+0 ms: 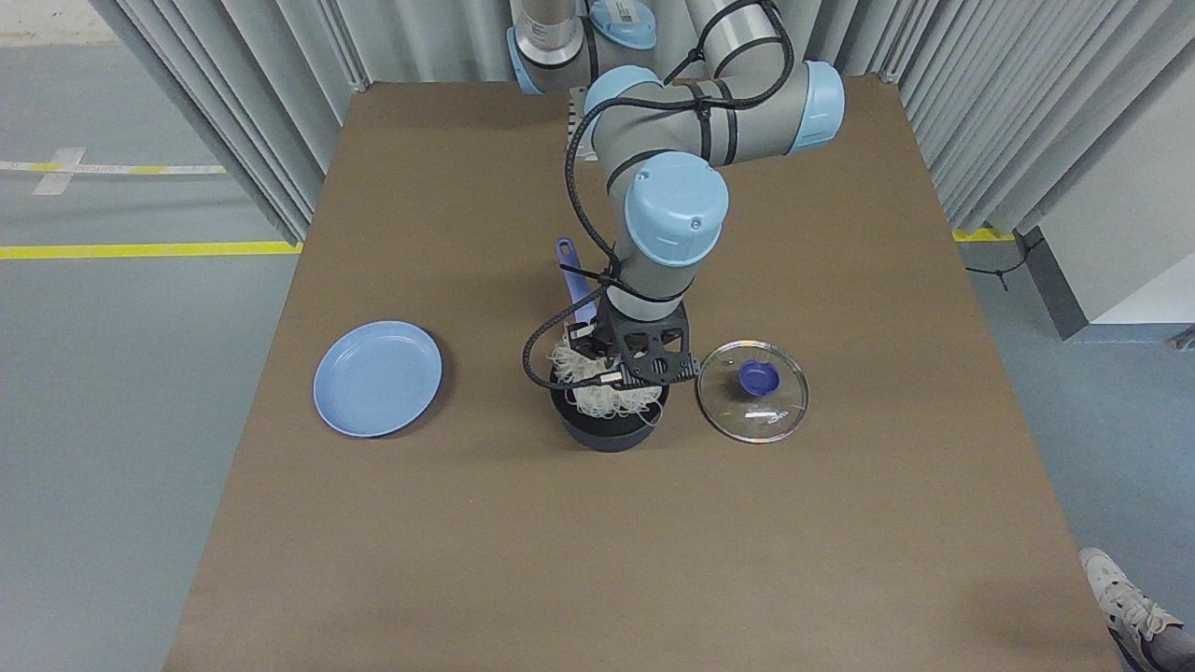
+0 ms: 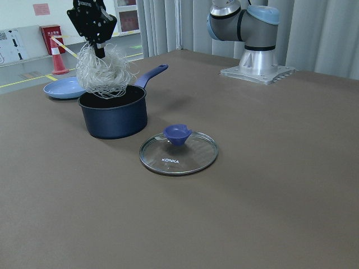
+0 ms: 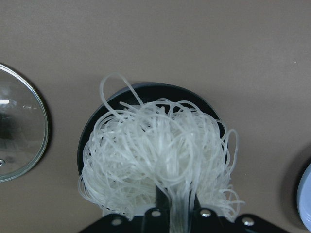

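Observation:
My gripper is shut on a tangled bundle of white noodle-like strands (image 3: 150, 150), seen from above in the wrist view and hanging just over the dark blue saucepan (image 2: 115, 120) in the left view, where its lower part reaches the pot's rim. The saucepan's blue handle (image 1: 572, 269) points to the back. A glass lid with a blue knob (image 1: 751, 392) lies on the table to the pot's right in the front view. The blue plate (image 1: 376, 379) lies empty to the pot's left.
The brown table (image 1: 627, 560) is clear in front and to the right. The robot's base (image 2: 258, 73) stands at the back. Curtains hang behind the table.

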